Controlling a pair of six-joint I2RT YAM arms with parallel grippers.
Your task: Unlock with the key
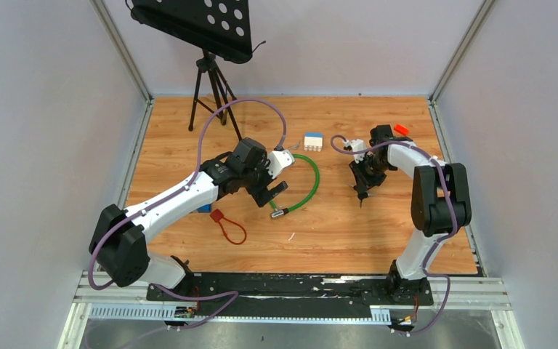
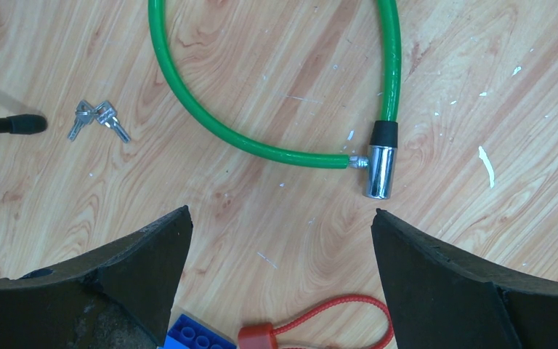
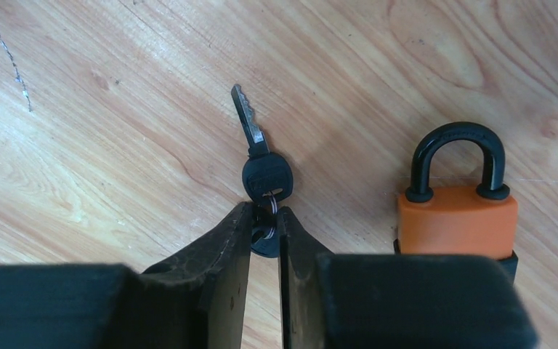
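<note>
In the right wrist view, black-headed keys on a metal ring lie between the close-set fingertips of my right gripper; one blade points away. A second black head shows in the narrow gap, and whether the fingers press on it I cannot tell. To the right lies an orange padlock, its black shackle in place. My left gripper stands wide open and empty above the table. Beyond it lies a green cable lock with a silver cylinder. Two silver keys rest at upper left.
A red looped strap and a blue block sit near the left arm. Toward the back are a blue-and-white block, a red block and a black tripod stand. Front centre is clear.
</note>
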